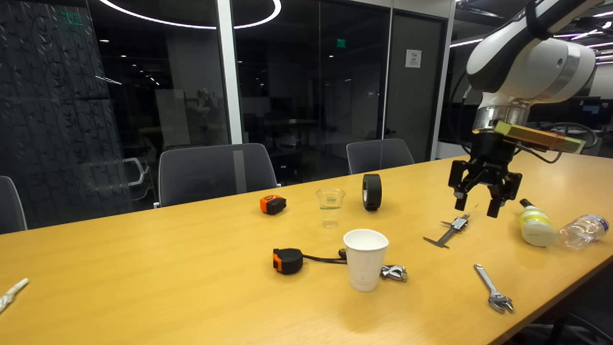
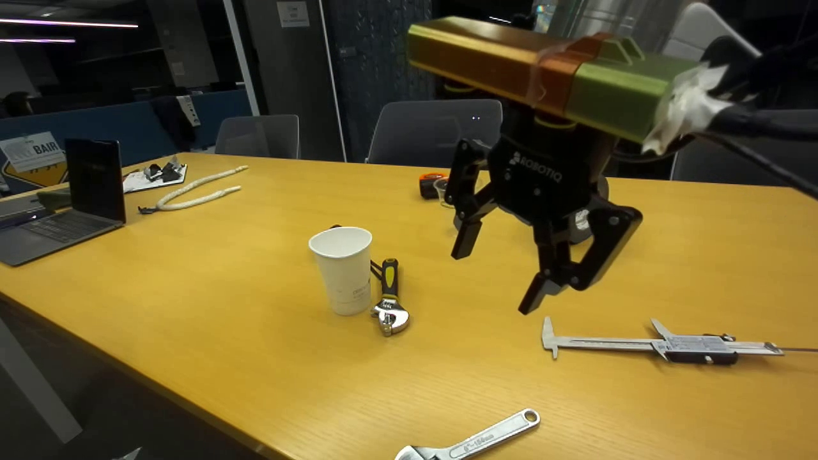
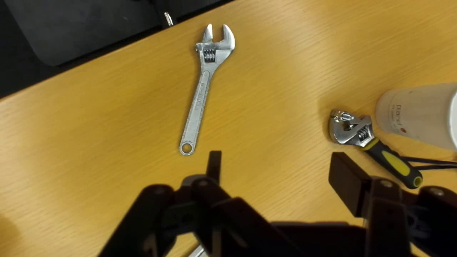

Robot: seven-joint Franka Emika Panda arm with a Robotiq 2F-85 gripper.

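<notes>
My gripper (image 1: pixel 476 208) hangs above the table with its fingers spread and nothing between them. In exterior view 2 the gripper (image 2: pixel 494 282) is left of and above the silver caliper (image 2: pixel 613 344), which lies flat. A silver adjustable wrench (image 3: pixel 199 100) lies near the table's edge, ahead of the open fingers in the wrist view. To the right there, a second wrench with a black and yellow handle (image 3: pixel 392 160) rests beside a white paper cup (image 3: pixel 415 112). The caliper is mostly hidden under my gripper in the wrist view.
A black tape roll (image 1: pixel 372 192), a clear cup (image 1: pixel 330 207) and two tape measures (image 1: pixel 273 204) stand farther back or left. A yellow-labelled bottle (image 1: pixel 536 224) and a clear bottle (image 1: pixel 584 231) lie at the right. The table's left side is mostly clear.
</notes>
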